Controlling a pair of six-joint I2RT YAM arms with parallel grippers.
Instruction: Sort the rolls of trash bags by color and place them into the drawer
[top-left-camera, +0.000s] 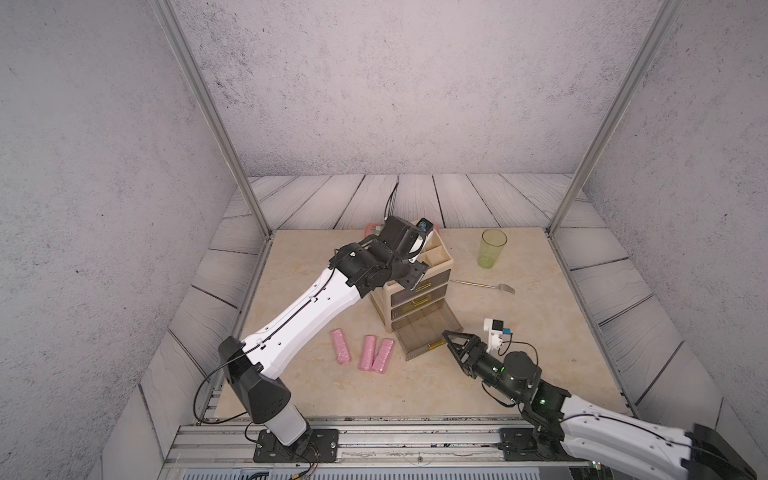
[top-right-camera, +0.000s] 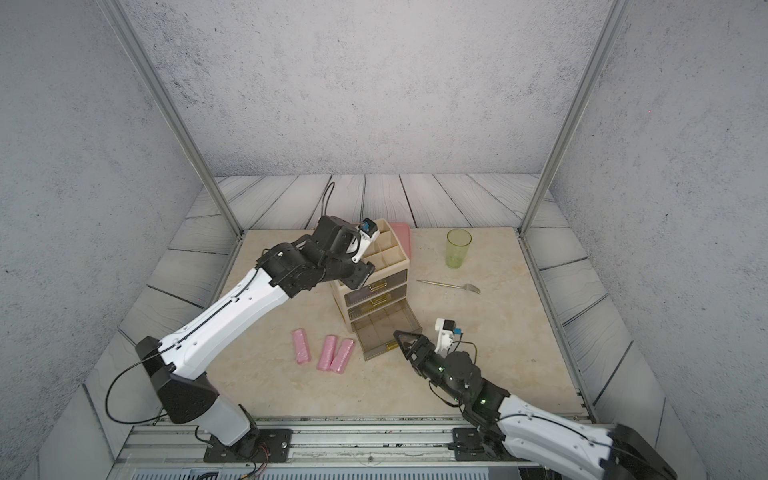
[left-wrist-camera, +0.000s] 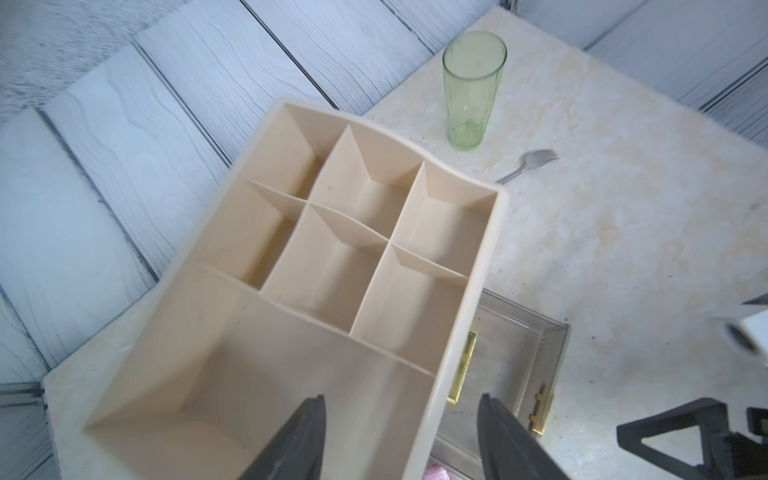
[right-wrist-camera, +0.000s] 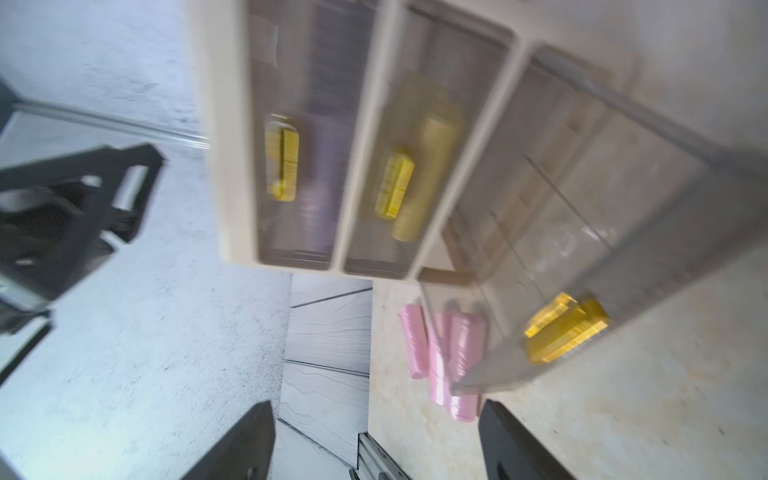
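Note:
Three pink rolls of trash bags (top-left-camera: 341, 346) (top-right-camera: 327, 352) lie on the table left of the drawer organizer (left-wrist-camera: 408, 312). Its bottom drawer (top-left-camera: 420, 328) is pulled out and looks empty; the two closed drawers above show purple and yellow contents (right-wrist-camera: 424, 180) in the right wrist view. My left gripper is over the organizer's top, fingers apart with nothing visible between them. My right gripper is low in front of the open drawer, fingers apart and empty.
A green glass (top-left-camera: 491, 249) stands at the back right, with a fork (top-left-camera: 500, 286) lying in front of it. Something flat and pink (top-right-camera: 401, 236) is behind the organizer. The table's right side is mostly clear.

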